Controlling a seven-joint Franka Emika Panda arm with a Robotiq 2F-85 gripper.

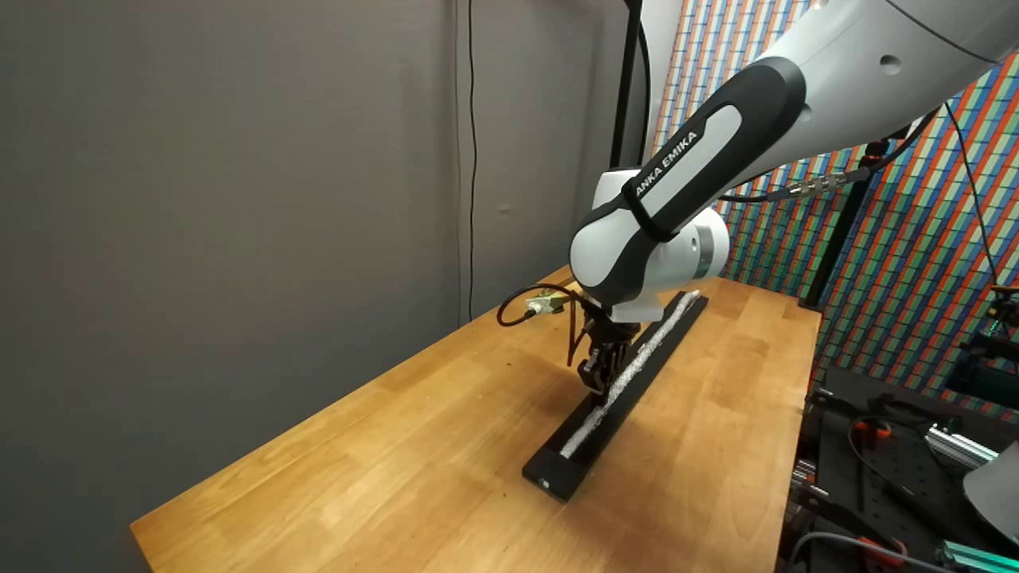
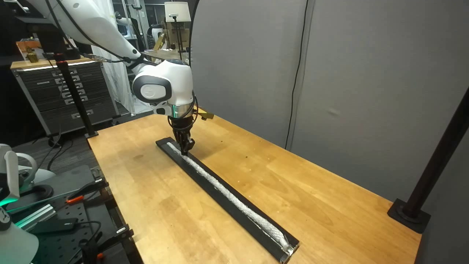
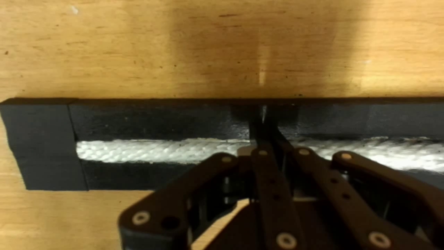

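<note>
A white braided rope lies along the groove of a long black channel on the wooden table. In exterior view 1 the same rope runs lengthwise down the channel. My gripper points down at the channel, fingers close together over the rope's line. It looks shut; whether any rope is between the tips is hidden by the dark fingers. To the left in the wrist view, the rope lies flat up to a black end cap. Exterior view 2 shows the gripper near the channel's far end.
Bare wooden table surrounds the channel on both sides. A grey wall stands behind the table, with a black post at its right corner. Equipment sits beyond the table's left edge.
</note>
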